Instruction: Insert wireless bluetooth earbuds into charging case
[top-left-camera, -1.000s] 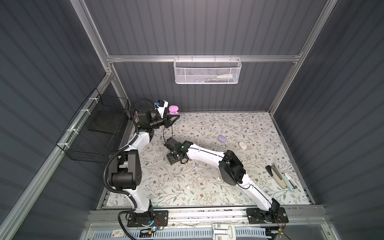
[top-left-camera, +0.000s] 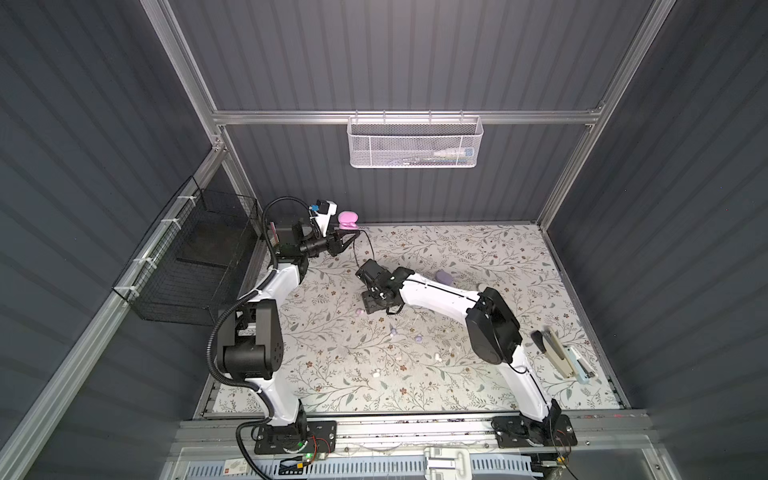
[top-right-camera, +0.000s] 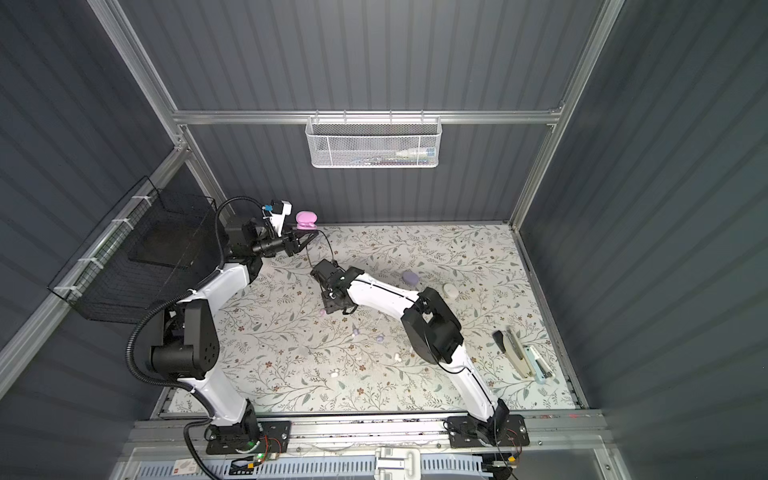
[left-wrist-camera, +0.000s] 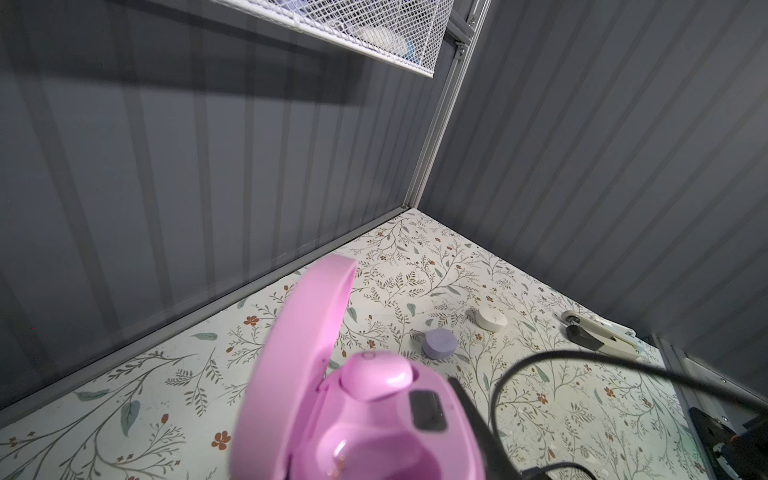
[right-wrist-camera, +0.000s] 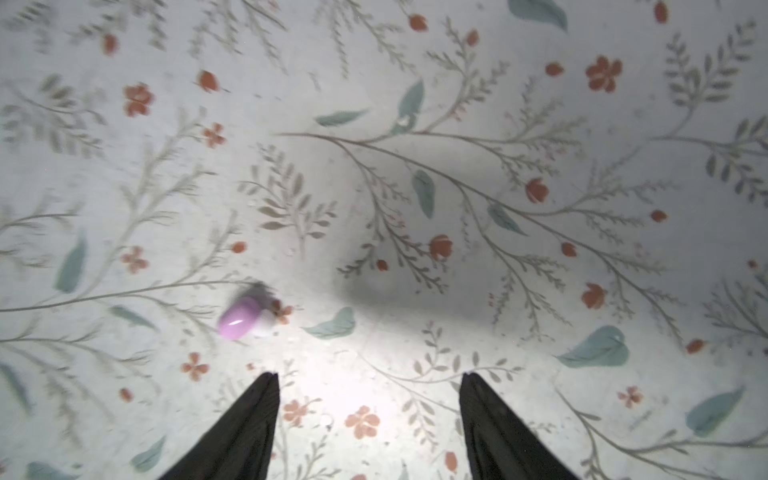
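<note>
Held up near the back left, the pink charging case (top-left-camera: 347, 218) has its lid raised, with my left gripper (top-left-camera: 350, 234) shut on it. In the left wrist view the open case (left-wrist-camera: 436, 460) shows a rounded pink piece (left-wrist-camera: 376, 374) in its far slot, while the near slot looks hollow. A pink earbud (right-wrist-camera: 242, 317) with a pale tip lies on the table, left of and beyond my right gripper. That gripper hangs over the cloth with its fingers (right-wrist-camera: 249, 428) apart and nothing between them.
Purple earbuds (top-left-camera: 418, 339) and white earbuds (top-left-camera: 437, 358) lie loose towards the front. Purple (left-wrist-camera: 439, 344) and white (left-wrist-camera: 490, 319) cases rest farther right. Knife-like tools (top-left-camera: 560, 353) lie at the right edge. A mesh basket (top-left-camera: 414, 152) hangs on the back wall.
The right arm has moved right and towards the back, uncovering the pink earbud on the table and partly covering the purple and white cases. The left arm and pink case have stayed still.
</note>
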